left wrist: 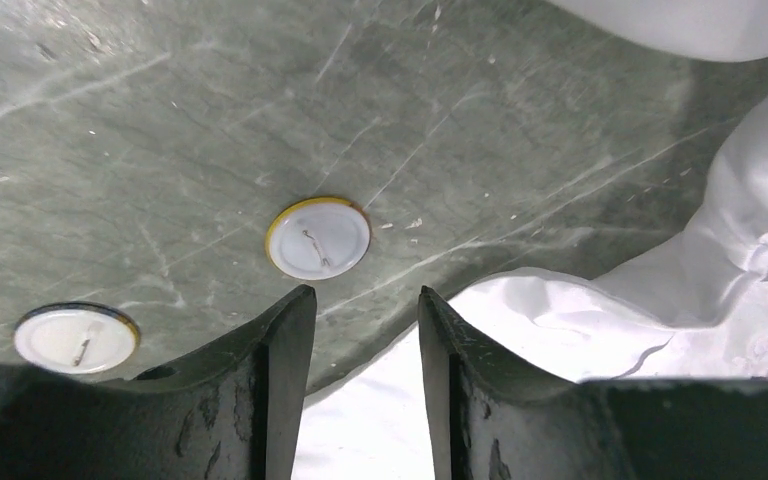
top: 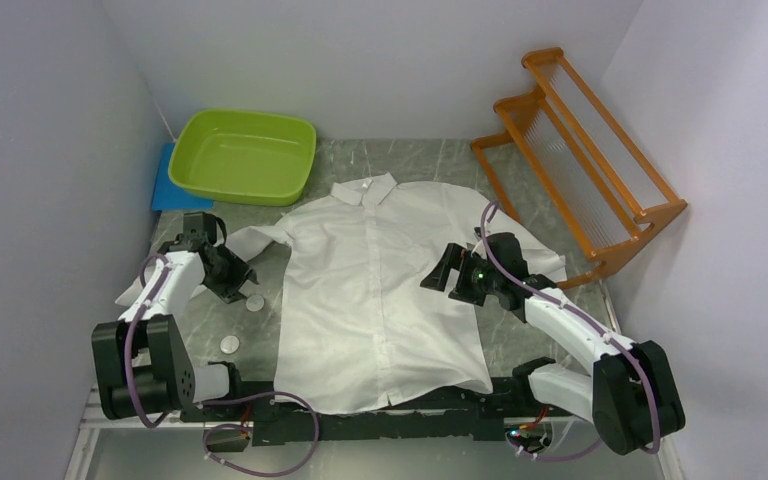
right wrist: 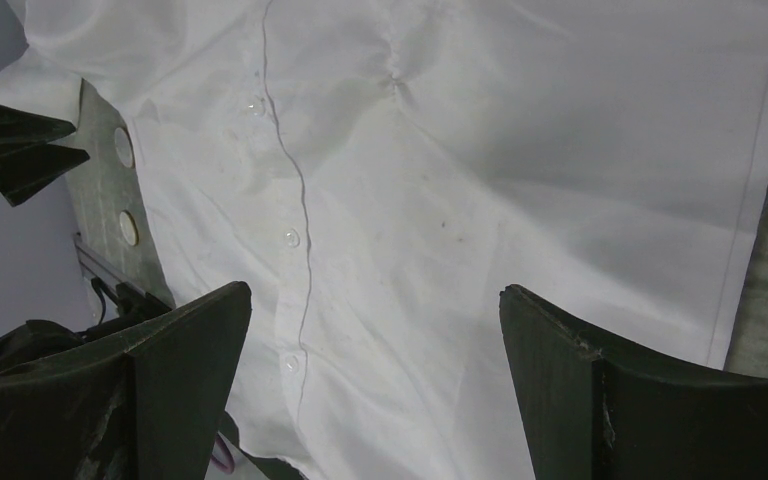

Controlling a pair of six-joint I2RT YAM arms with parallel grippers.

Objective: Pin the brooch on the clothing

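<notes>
Two round brooches lie pin side up on the grey table to the left of the white shirt [top: 335, 290]. The farther brooch [top: 255, 302] shows its pin wire in the left wrist view, just past the fingertips; the nearer brooch [top: 229, 344] is off to the left there. My left gripper hangs above the table beside the farther brooch, fingers part open with nothing between them. Over the right half of the shirt front, my right gripper [top: 442, 283] stands wide open and empty. Its fingers [right wrist: 190, 345] frame bare cloth in the right wrist view.
A green basin [top: 243, 160] stands behind the left sleeve, with a blue board [top: 175, 190] beside it. At the back right is a wooden rack [top: 585, 160]. Bare table surrounds the two brooches.
</notes>
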